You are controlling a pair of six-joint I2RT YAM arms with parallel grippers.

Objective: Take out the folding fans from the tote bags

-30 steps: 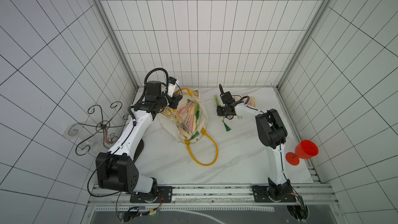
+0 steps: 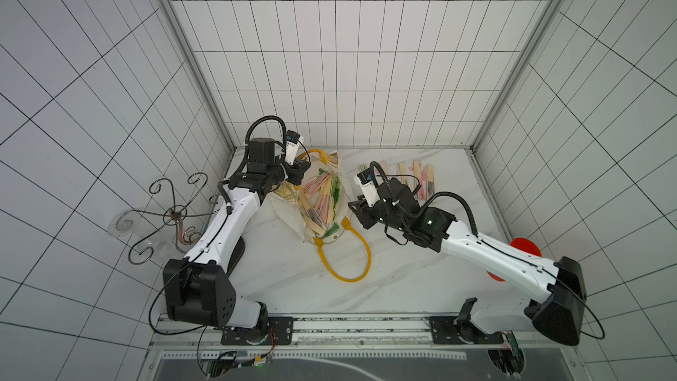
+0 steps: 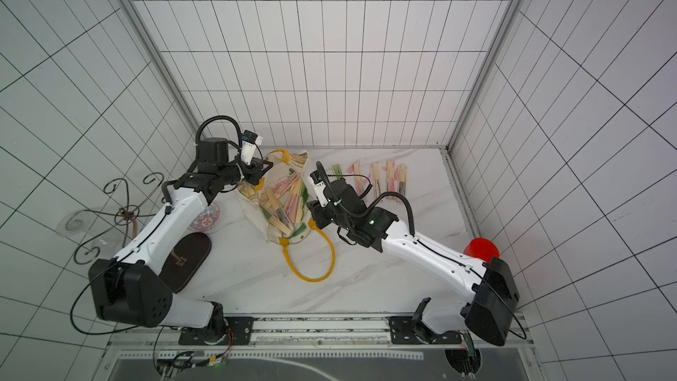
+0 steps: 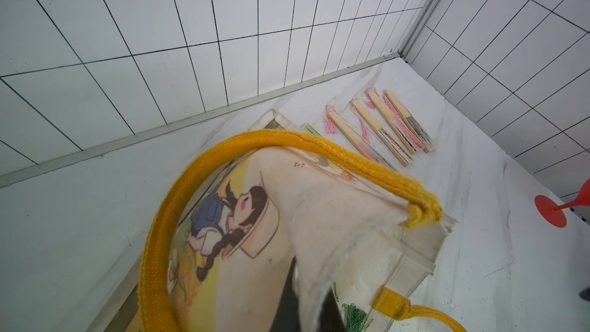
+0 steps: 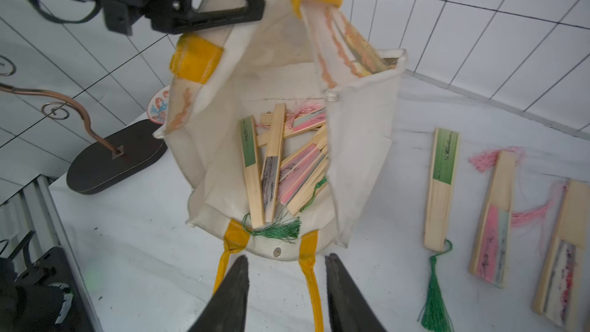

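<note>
The cream tote bag (image 5: 368, 141) stands with its mouth gaping, a printed figure on its side and yellow handles. Inside lie several wooden folding fans, including a green-topped fan (image 5: 250, 166) with a green tassel and a grey-printed fan (image 5: 272, 166). My left gripper is shut on the bag's upper fabric, which folds up between its fingers. Facing the opening, my right gripper has its fingers apart with nothing between them. To the bag's right, fans lie on the table, among them a green-topped fan (image 5: 441, 190) and a pink-printed fan (image 5: 494, 221).
A yellow handle (image 2: 368, 261) loops over the table in front of the bag. A scrolled metal stand on a dark base (image 5: 116, 156) is at the left. Something red (image 3: 481, 249) sits at the far right. The front middle of the table is clear.
My right arm has swung left and toward the front, from above the laid-out fans to beside the bag's right side. The left arm and bag have not visibly moved.
</note>
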